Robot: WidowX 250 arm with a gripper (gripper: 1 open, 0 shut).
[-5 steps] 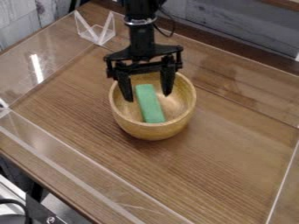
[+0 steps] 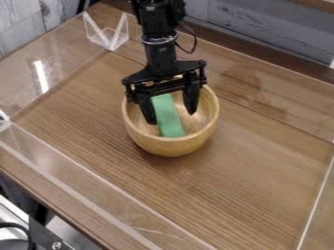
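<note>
A tan bowl (image 2: 170, 145) sits near the middle of the wooden table (image 2: 170, 210), with a green block (image 2: 167, 118) lying inside it. The black gripper (image 2: 170, 102) stands open over the bowl, its fingers reaching down into it on either side of the block's upper part. The arm comes down from the top of the view.
Clear plastic pieces (image 2: 108, 29) lie at the upper left, and another near the left edge. A dark cable runs at the lower left corner. The table to the right and in front of the bowl is clear.
The gripper has shifted slightly and come lower over the bowl, covering more of the block's top end. The bowl and block look much the same.
</note>
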